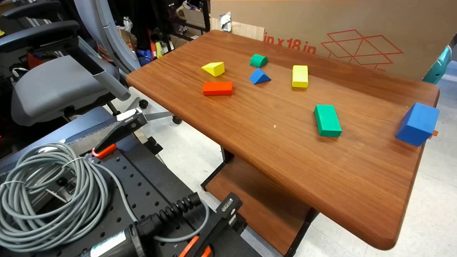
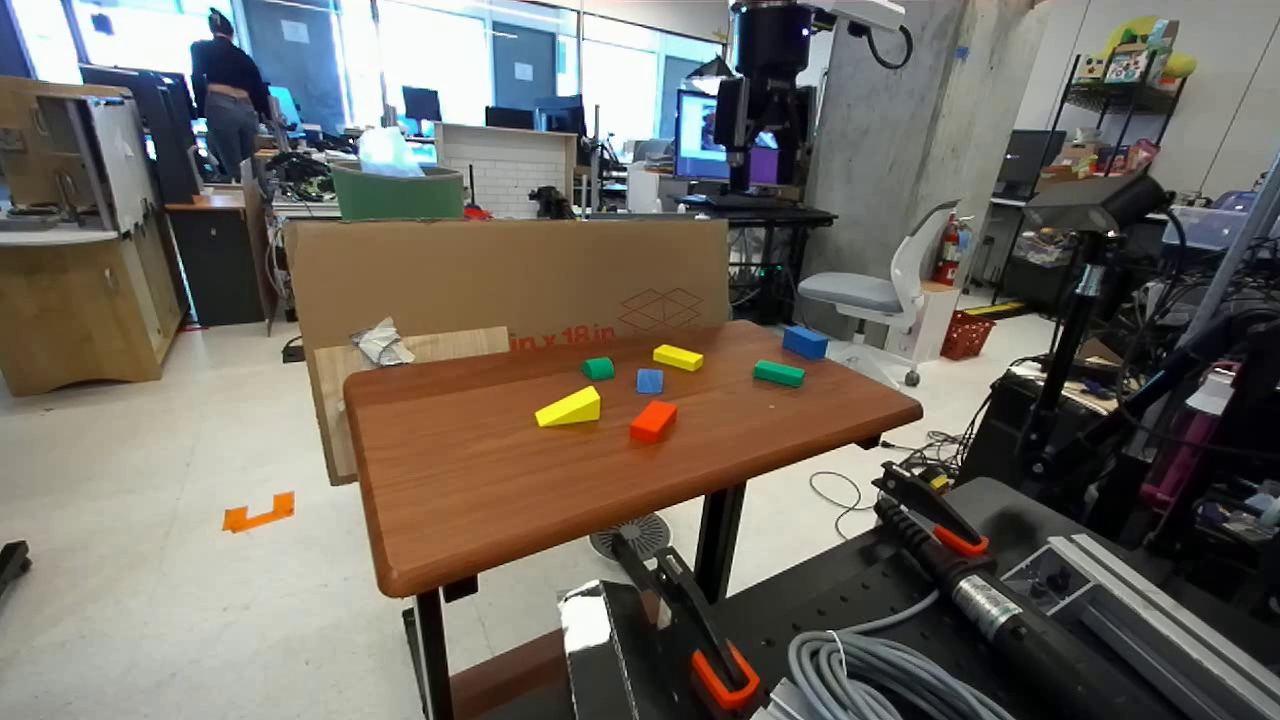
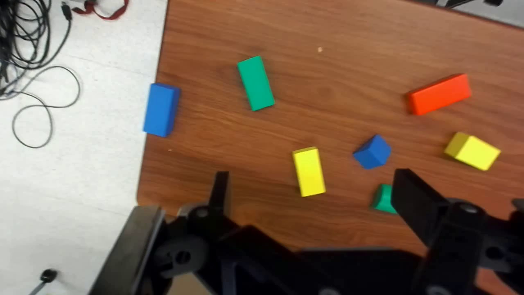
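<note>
My gripper stands open high over the table, nothing between its fingers; it is also visible above the table's far side in exterior view 2. Below it in the wrist view lies a yellow rectangular block (image 3: 309, 172). A green half-round block (image 3: 383, 199) is partly hidden by one finger. Close to that sits a blue triangular block (image 3: 373, 152). A red block (image 1: 217, 88) and a yellow wedge (image 1: 214, 68) lie toward the table's far left in exterior view 1. The green rectangular block (image 1: 328, 120) rests apart, and a large blue block (image 1: 417, 124) stands at the right edge.
The wooden table (image 1: 265, 128) has broad bare areas around the blocks. A large cardboard sheet (image 2: 480, 270) stands upright behind it. In front is a black cart (image 1: 145, 184) carrying coiled grey cable (image 1: 55, 201) and clamps.
</note>
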